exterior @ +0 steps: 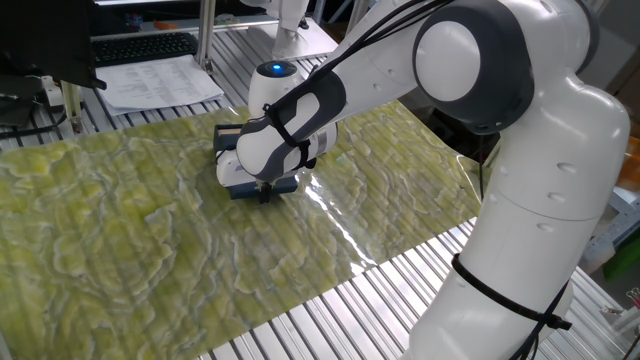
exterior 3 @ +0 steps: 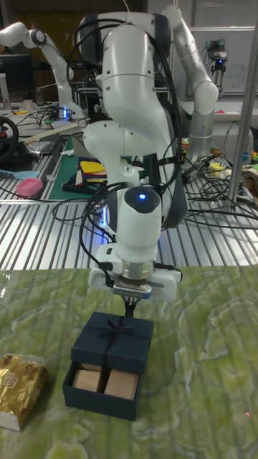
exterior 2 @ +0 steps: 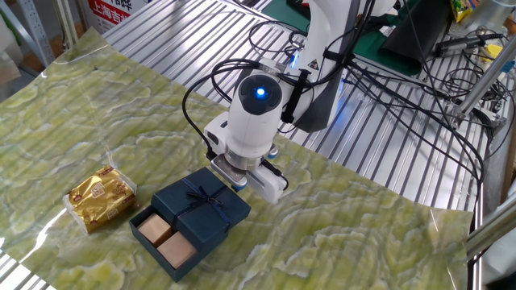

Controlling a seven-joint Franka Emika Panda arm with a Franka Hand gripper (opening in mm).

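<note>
A dark blue box has its lid, tied with a dark ribbon bow, resting askew over its back part. The open front of the box base shows two beige blocks side by side. My gripper points down at the lid's rear edge, on the robot's side. The fingers appear narrow and near each other there, but their tips are partly hidden behind the lid. Whether they pinch the lid's rim or merely stand against it does not show. From exterior view 1, the hand covers most of the box.
A gold-wrapped package lies beside the box, apart from it. The green marbled mat is otherwise largely clear. Papers and a keyboard lie beyond it in exterior view 1. Cables hang along the arm.
</note>
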